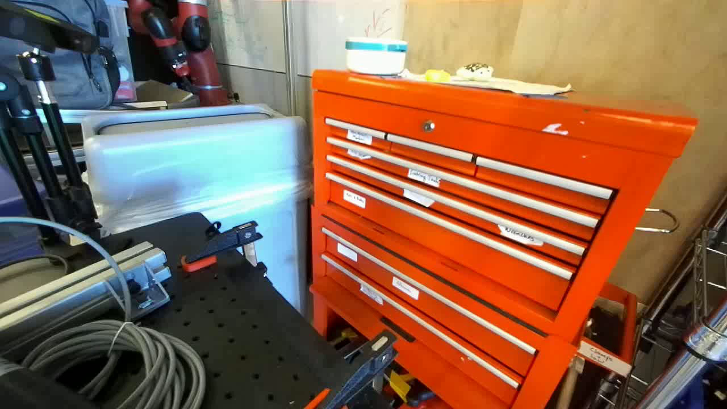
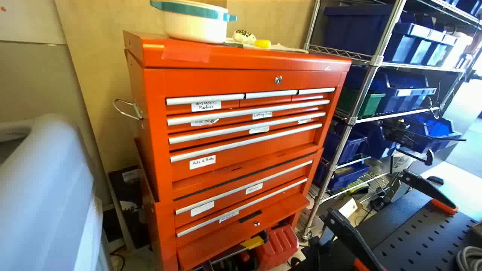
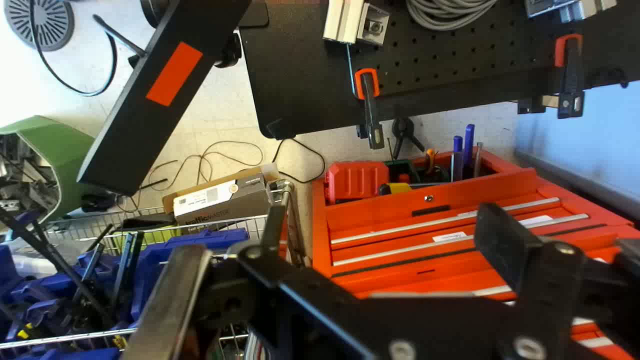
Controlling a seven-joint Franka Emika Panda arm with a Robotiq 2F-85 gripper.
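Observation:
A red tool chest [image 1: 436,211] stands against the wall with its drawers shut. On its top sits a white pot with a teal rim [image 1: 376,55], beside a pale cloth [image 1: 525,86]. A white speckled object [image 1: 475,71] and a small yellow object [image 1: 437,75] lie on or by that cloth. In the wrist view my gripper is open, its two fingers wide apart and nothing between them. Drawer fronts of the chest [image 3: 414,252] show behind the fingers, at a distance. Neither exterior view includes the gripper.
A black perforated table [image 1: 238,320] carries clamps [image 1: 221,243], coiled grey cable [image 1: 146,364] and an aluminium profile [image 1: 75,286]. Wire shelving [image 2: 366,92] with blue bins [image 2: 357,27] borders the chest. A covered white panel [image 1: 197,163] stands on its other side.

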